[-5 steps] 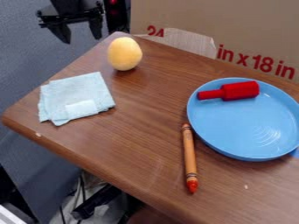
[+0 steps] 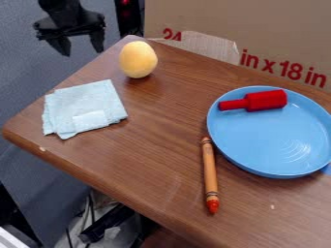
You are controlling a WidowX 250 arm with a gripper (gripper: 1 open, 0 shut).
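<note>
My black gripper hangs at the top left, off the table's back-left edge, its two fingers apart with nothing visible between them. To its right on the table stands a yellow egg-shaped object. A folded pale cloth lies at the left of the table. A red rolling-pin-like object lies in a blue plate at the right. An orange crayon lies left of the plate.
A cardboard box stands along the back of the wooden table. The table's middle is clear, and its left edge drops to the floor.
My gripper has shifted slightly over the last second at the top left. The objects on the table have not moved.
</note>
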